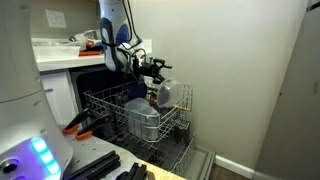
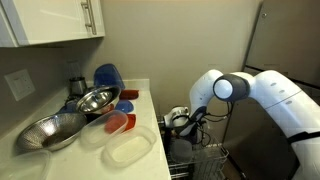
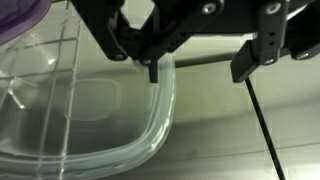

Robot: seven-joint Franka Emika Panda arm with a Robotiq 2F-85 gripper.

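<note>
In the wrist view my gripper stands partly open, with a wide gap between its two dark fingers. A clear plastic container (image 3: 98, 100) lies under the left finger (image 3: 150, 58), its rounded rim close to that fingertip; I cannot tell whether they touch. No object shows between the fingers. From the first exterior view, the gripper (image 1: 156, 70) is just above and left of the clear container (image 1: 170, 94), which stands tilted in the dishwasher rack (image 1: 178, 120). The second exterior view shows the gripper small and partly hidden.
Another clear container (image 1: 143, 120) sits nearer in the rack. Part of something purple (image 3: 22, 45) shows at the wrist view's left edge. The counter (image 2: 112, 160) holds clear tubs (image 2: 130, 148), a colander (image 2: 52, 132) and a metal bowl (image 2: 98, 100). Floor right of the rack is clear.
</note>
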